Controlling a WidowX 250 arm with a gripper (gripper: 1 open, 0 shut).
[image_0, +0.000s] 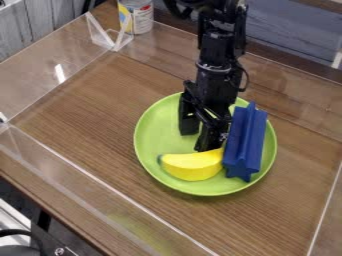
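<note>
My black gripper (206, 135) reaches down from the top onto a green plate (159, 129). Its fingers are low over the plate, at the upper edge of a yellow banana-like object (186, 165). A long blue block (245, 144) lies at the right side of the plate, beside the gripper. The fingertips are dark and partly hidden by these things, so I cannot tell whether they are open or shut, or hold anything.
The plate rests on a wooden table (80, 130). A can (135, 16) and a white strap-like item (102, 30) are at the back left. The table left of the plate is clear.
</note>
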